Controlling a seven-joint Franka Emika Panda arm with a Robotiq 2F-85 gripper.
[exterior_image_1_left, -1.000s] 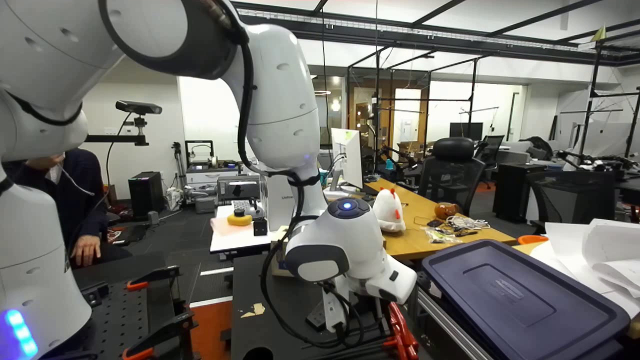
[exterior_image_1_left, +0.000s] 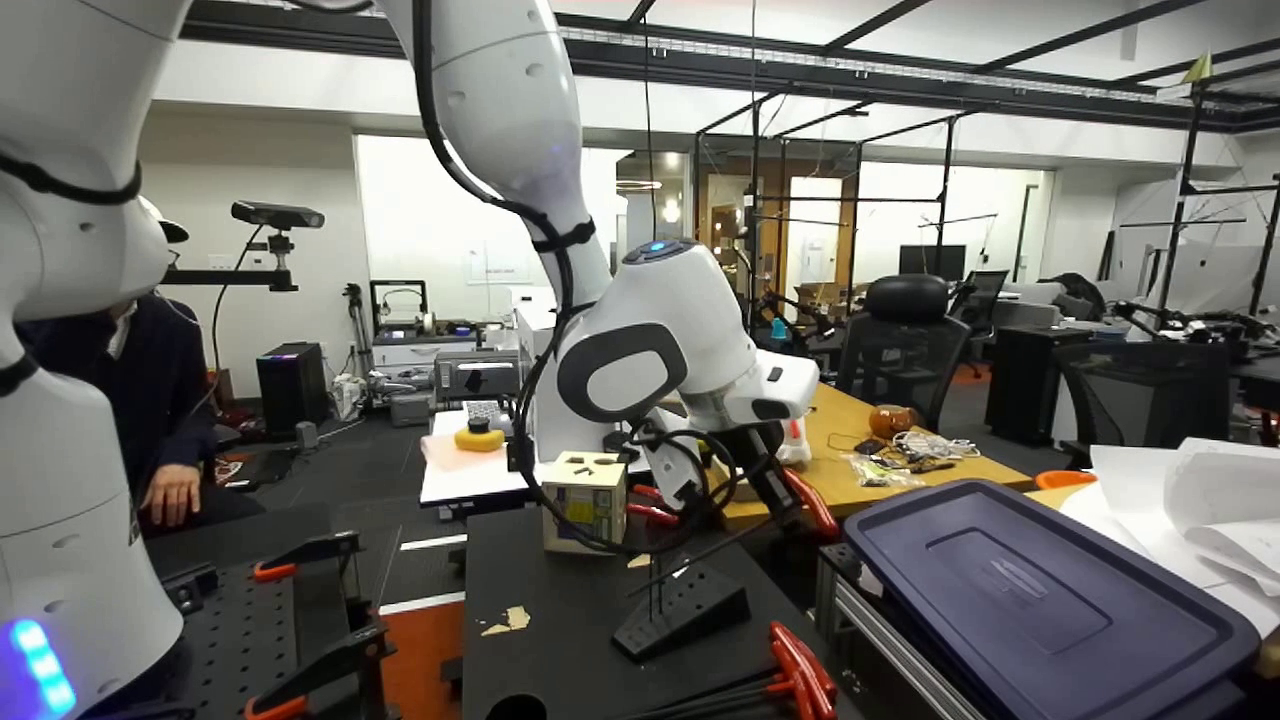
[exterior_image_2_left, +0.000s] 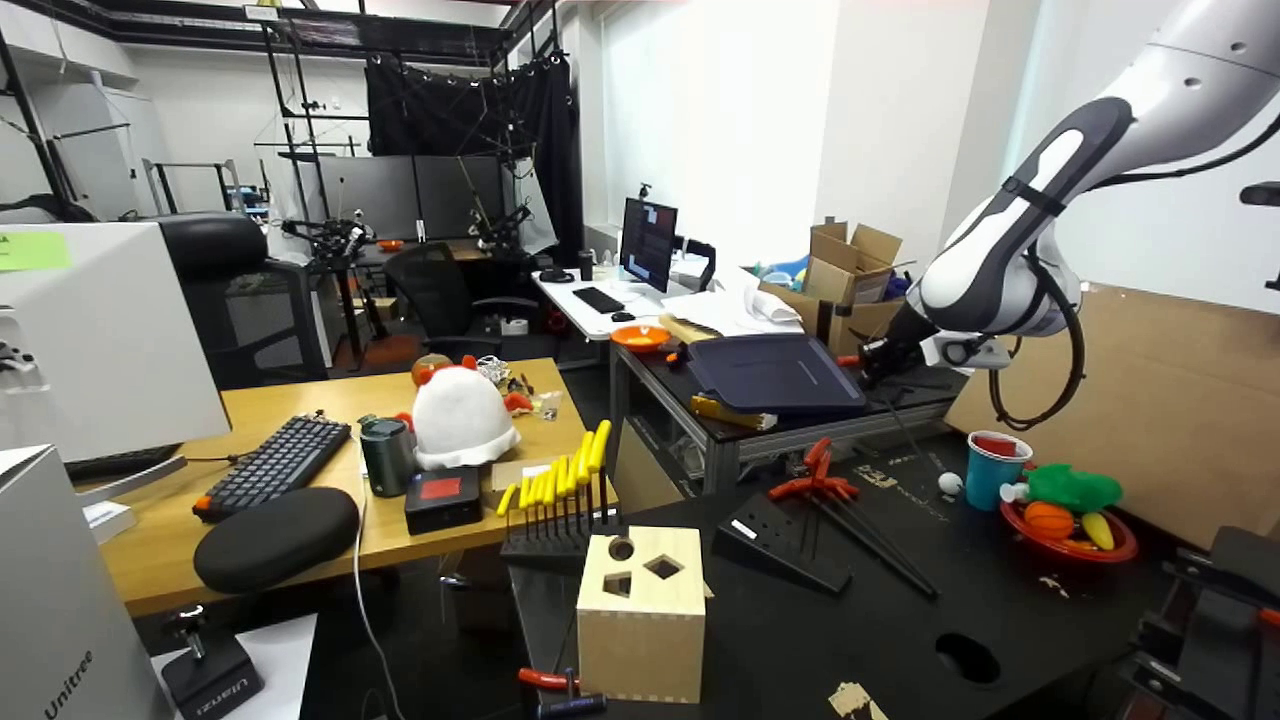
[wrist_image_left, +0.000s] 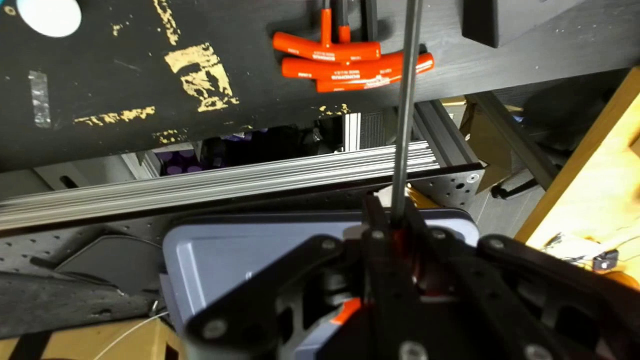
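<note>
My gripper is shut on a long thin hex key (wrist_image_left: 406, 108), its grey shaft running up the wrist view from between the fingers. In exterior view 1 its red handle (exterior_image_1_left: 812, 504) shows beside the gripper (exterior_image_1_left: 782, 480), and the shaft slants down to the left, clear of the table. Several other red-handled hex keys (wrist_image_left: 327, 51) lie on the black table, also in exterior view 2, red handles (exterior_image_2_left: 816, 474) together. Close to them is a sloped black holder (exterior_image_2_left: 780, 540) with a few thin shafts standing up from it.
A second holder carries several yellow-handled keys (exterior_image_2_left: 564, 486) beside a wooden shape box (exterior_image_2_left: 642, 624). A dark blue lid (exterior_image_1_left: 1032, 588) lies on the adjoining bench, below my gripper in the wrist view. Towards the cardboard stand a blue cup (exterior_image_2_left: 993, 470) and a red bowl (exterior_image_2_left: 1068, 546) of toys.
My gripper has risen from near the red handles and tilted. The held key's handle and slanting shaft now show in exterior view 1, and the black holder is less covered.
</note>
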